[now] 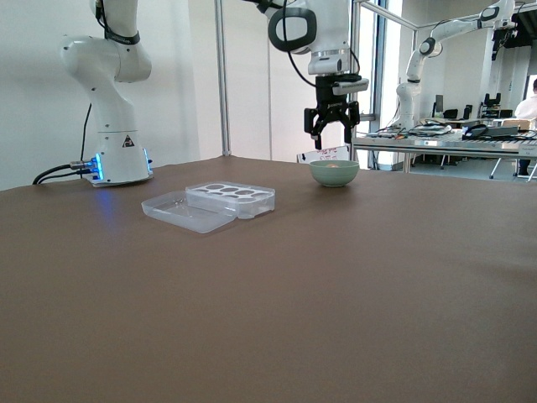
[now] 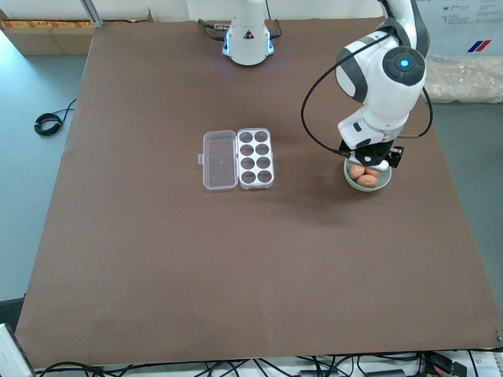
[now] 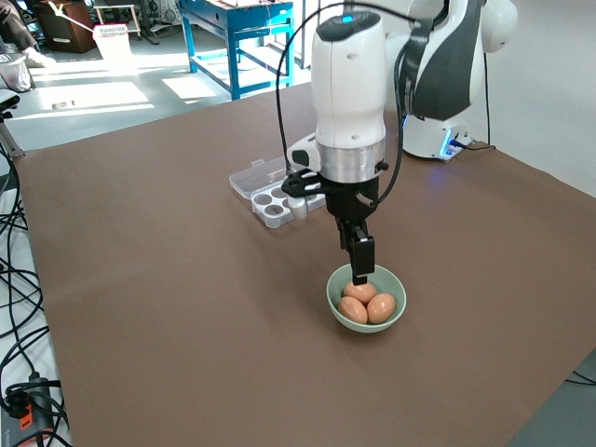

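The arm's black gripper (image 3: 361,270) hangs over a pale green bowl (image 1: 334,172) on the brown table. In the right view the bowl holds brown eggs (image 3: 380,307), and the fingertips are at its back part, just above the eggs. In the top view the gripper (image 1: 331,134) is above the rim. It is open, and nothing is between its fingers. An open clear egg case (image 2: 255,159) with round wells lies left of the bowl in the left view; the wells look empty.
The arm's base (image 2: 248,45) stands at the back of the table. Cables run along one edge. The brown tabletop (image 2: 251,267) in front of the case and bowl is clear.
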